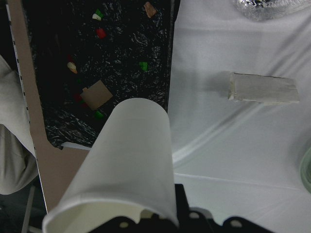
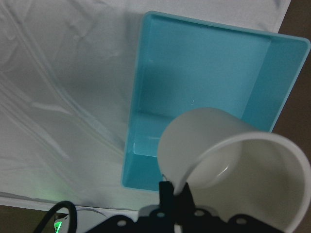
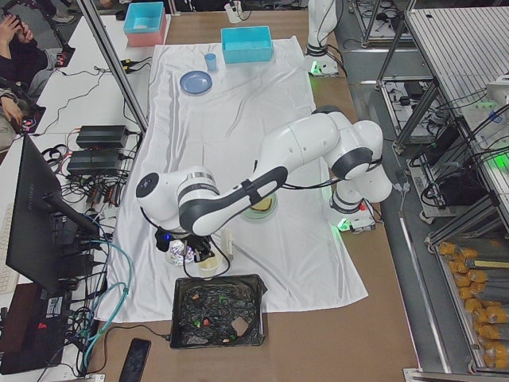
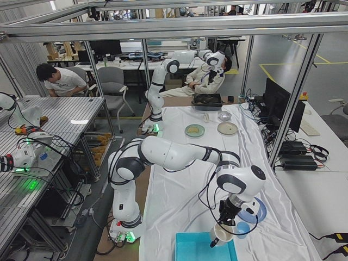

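Note:
My left gripper [image 3: 199,251] holds a white paper cup [image 1: 124,155], tilted, just above the near side of a black bag-lined tray [image 3: 219,334] with small scraps in it. A flat pale packet [image 1: 262,87] and a foil dish [image 1: 267,7] lie on the cloth beside the tray. My right gripper [image 4: 225,220] is shut on a white mug [image 2: 233,170], held over a blue bin [image 2: 199,63] at the cloth's other end.
A green plate [image 4: 194,130] with food, a cream plate [image 4: 227,128], a blue plate [image 3: 196,82] and a small blue cup [image 3: 210,62] sit on the white cloth [image 3: 175,127], which is otherwise largely clear.

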